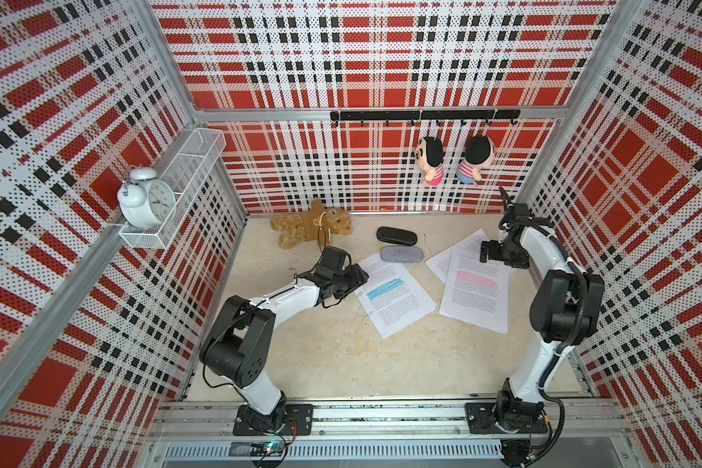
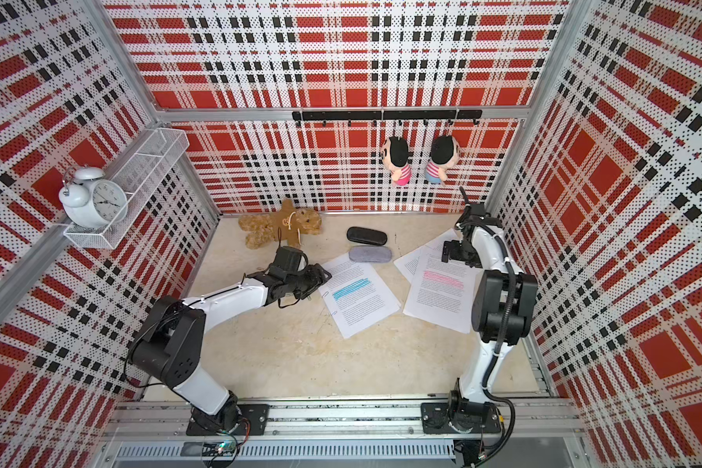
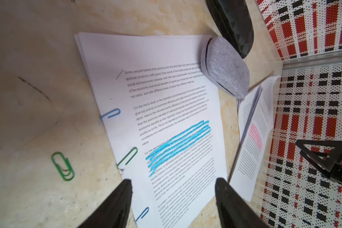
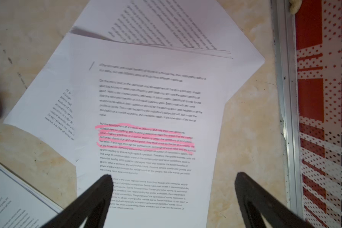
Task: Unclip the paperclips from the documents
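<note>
A stack of printed sheets with blue highlighting [image 3: 171,114] fills much of the left wrist view. Clipped along its left edge are a blue paperclip [image 3: 110,113], a green paperclip [image 3: 127,157] and a lower blue paperclip [image 3: 142,214]. A loose green paperclip [image 3: 63,166] lies on the table left of the stack. My left gripper is open above the stack's left side, holding nothing. Sheets with pink highlighting [image 4: 148,102] lie under my right gripper, also open and empty; no clip shows on them in the right wrist view.
A grey case [image 1: 401,254] rests on the blue-marked stack's top corner, with a black case [image 1: 396,235] behind it. A brown plush toy [image 1: 316,224] sits at the back left. The table's front middle [image 1: 390,366] is clear.
</note>
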